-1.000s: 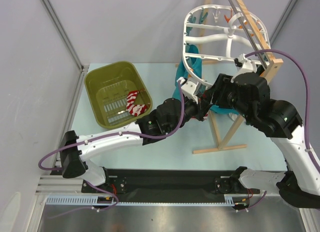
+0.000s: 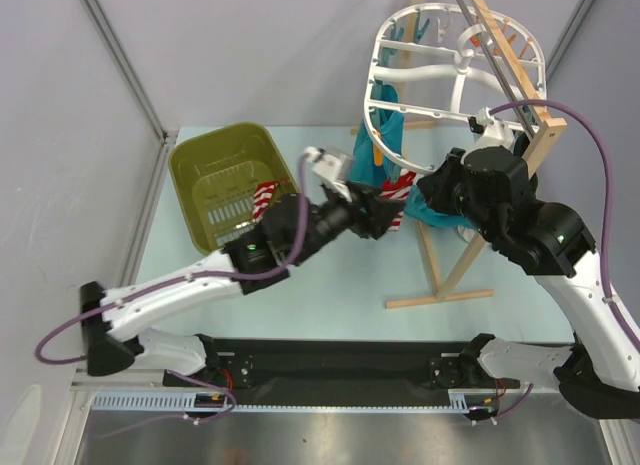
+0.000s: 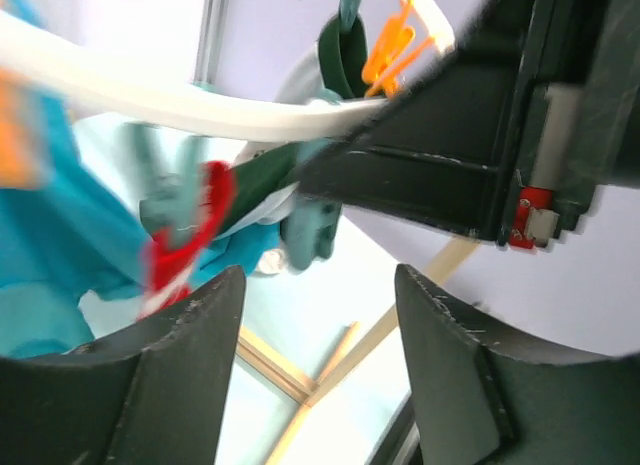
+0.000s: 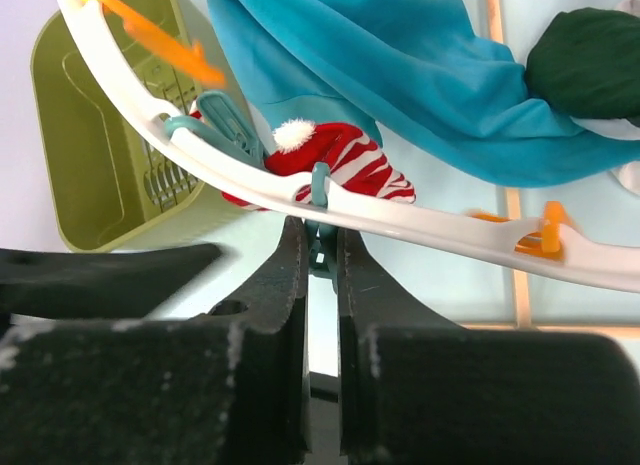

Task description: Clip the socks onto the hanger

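Observation:
My right gripper is shut on a grey-green clip (image 4: 320, 185) at the rim of the white hanger (image 4: 430, 223). A red-and-white striped sock (image 4: 365, 170) with a white fluffy bit hangs just under the rim, beside that clip and a second grey-green clip (image 4: 228, 130). In the left wrist view, the striped sock (image 3: 188, 247) reaches up to a blurred clip; whether it is pinched there I cannot tell. My left gripper stands open, nothing between its fingers, below and left of the hanger. Another striped sock (image 2: 263, 198) lies in the green basket (image 2: 192, 225).
Teal cloth (image 4: 400, 75) and a dark green piece (image 4: 590, 65) hang beyond the rim. Orange clips (image 4: 545, 235) sit along it. A wooden stand (image 2: 440, 301) carries the hanger. Pale blue tabletop (image 2: 310, 300) lies clear in front of the basket.
My left arm has swung left and away from the rim, leaving the striped sock by the hanger. The right gripper has stayed about where it was; the hanger has shifted slightly right and upward.

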